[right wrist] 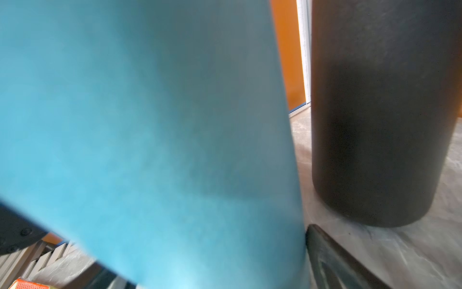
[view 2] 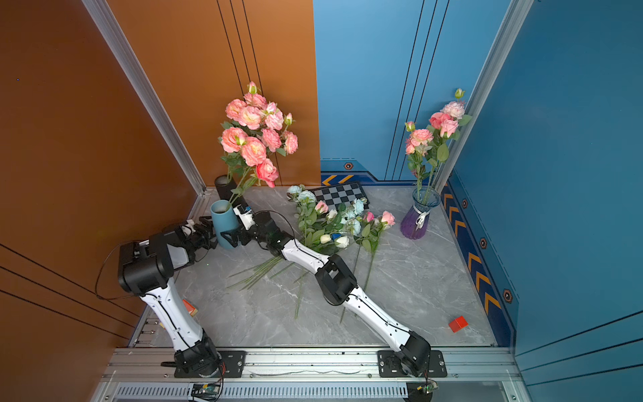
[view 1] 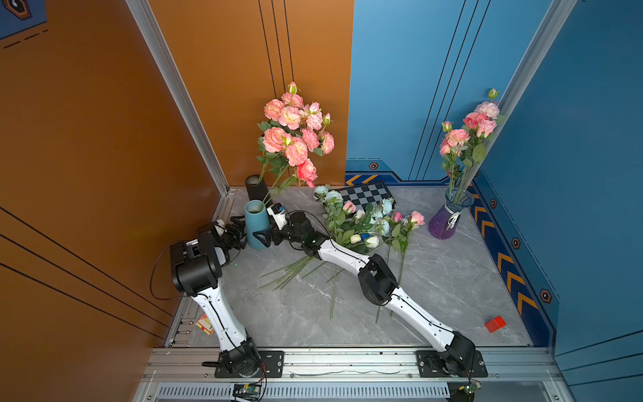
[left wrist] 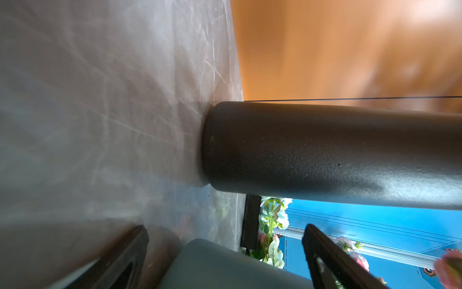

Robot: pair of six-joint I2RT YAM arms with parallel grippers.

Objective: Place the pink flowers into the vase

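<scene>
The teal vase (view 1: 256,227) stands at the left, between my two grippers. Pink flowers (view 1: 306,171) lean out to the right, their stems reaching its mouth; their blooms overlap with another pink bunch (view 1: 290,117) above the black vase (view 1: 254,189) behind. My left gripper (view 1: 242,231) is open at the teal vase's left side, and in the left wrist view part of the vase (left wrist: 231,267) shows between its fingers. On the other side, my right gripper (view 1: 269,231) is open, with the vase (right wrist: 168,144) filling its wrist view between the fingers. Contact cannot be told.
Blue, white and pink flowers (view 1: 365,224) lie with long stems mid-table. A checkered board (view 1: 367,194) is behind them. At the right stand a purple vase (view 1: 443,222) with pink flowers and a red block (view 1: 495,324). The front right is clear but for the red block.
</scene>
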